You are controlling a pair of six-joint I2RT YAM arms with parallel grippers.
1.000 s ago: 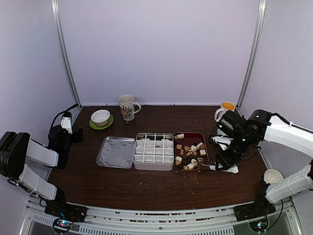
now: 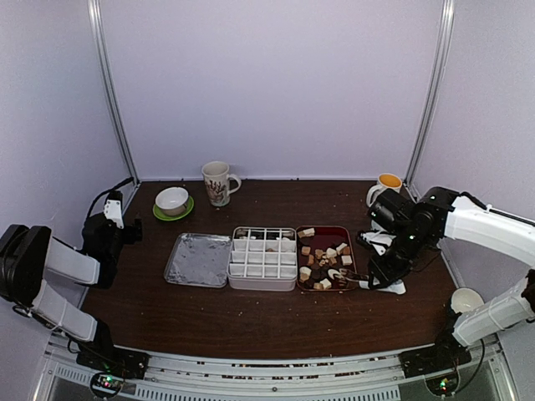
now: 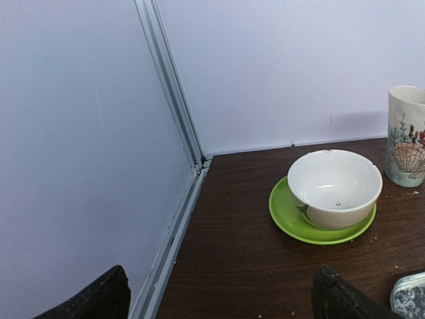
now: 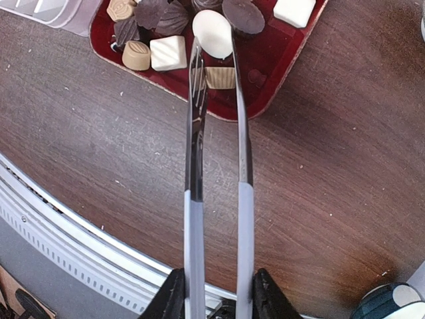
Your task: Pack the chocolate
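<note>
A red tray [image 2: 326, 234] of assorted chocolates sits right of a white gridded box [image 2: 262, 276]. My right gripper, fitted with long metal tong tips, is in the tray's near corner, shut on a white oval chocolate [image 4: 212, 30] held between its tips; a ribbed brown chocolate [image 4: 220, 78] lies just in front of it. My left gripper stands open at the left side, empty, facing the bowl.
A silver lid [image 2: 197, 259] lies left of the box. A bowl [image 2: 172, 198] on a green saucer, a tall mug [image 2: 217, 180] and another mug [image 2: 376, 194] stand at the back. The front of the table is clear.
The right arm and its tong tips have shifted slightly within the tray's near corner. The left arm has not moved.
</note>
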